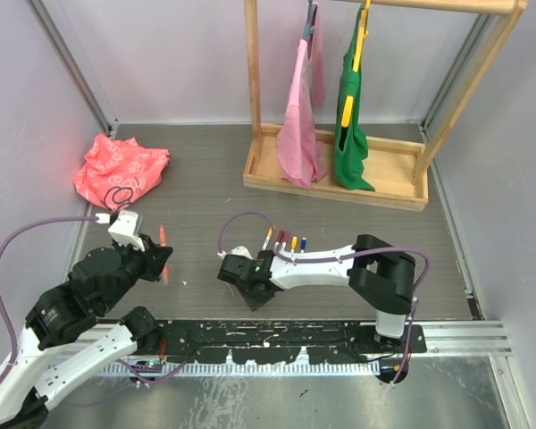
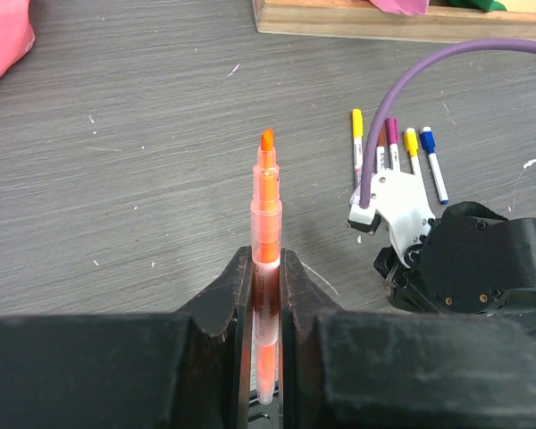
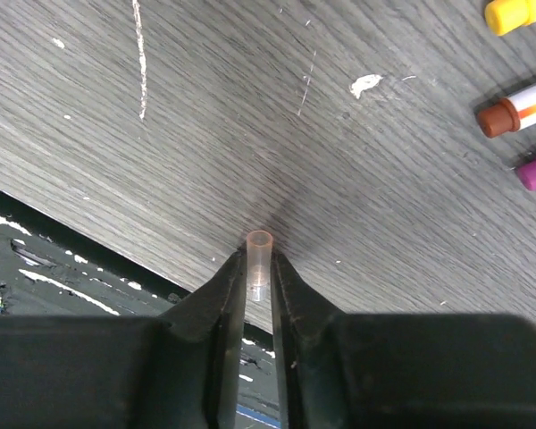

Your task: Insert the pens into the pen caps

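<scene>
My left gripper is shut on an orange pen (image 2: 266,228), held roughly level, its tip pointing to the back; it shows at the left in the top view as an orange stick (image 1: 163,234). In the right wrist view, my right gripper is low over the table, its fingers close around a small translucent cap (image 3: 259,250) near the table's front edge; whether they grip it I cannot tell. Several pens lie beyond it, among them a yellow one (image 2: 357,134), a purple one (image 2: 392,136) and a blue one (image 2: 433,165).
A wooden rack (image 1: 397,197) with pink and green cloths stands at the back right. A red patterned bag (image 1: 116,170) lies at the back left. Bare table lies between the bag and the pens. The table's dark front edge (image 3: 45,268) is close to my right gripper.
</scene>
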